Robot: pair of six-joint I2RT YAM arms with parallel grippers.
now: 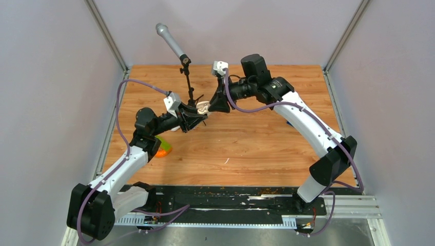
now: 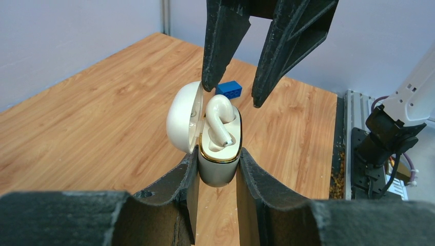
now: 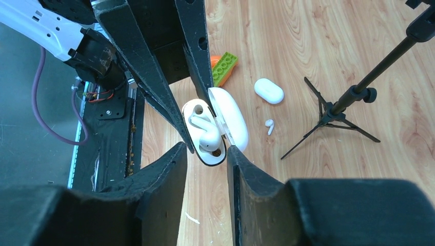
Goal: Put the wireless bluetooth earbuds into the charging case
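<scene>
My left gripper is shut on the white charging case (image 2: 218, 178), holding it above the table with its lid (image 2: 180, 118) hinged open. A white earbud (image 2: 219, 117) lies slantwise over the case's inside in the left wrist view; whether it is fully seated I cannot tell. At least one dark, empty hollow (image 3: 217, 152) shows in the right wrist view. My right gripper is part open at the case, its fingers apart and gripping nothing. A second earbud (image 3: 270, 126) rests on the table.
A closed white oval case (image 3: 269, 90) lies near that earbud. Beside them stands a black tripod (image 3: 333, 110). Green and orange blocks (image 1: 164, 146) sit left, a blue block (image 2: 229, 89) right. The table's middle and front are clear.
</scene>
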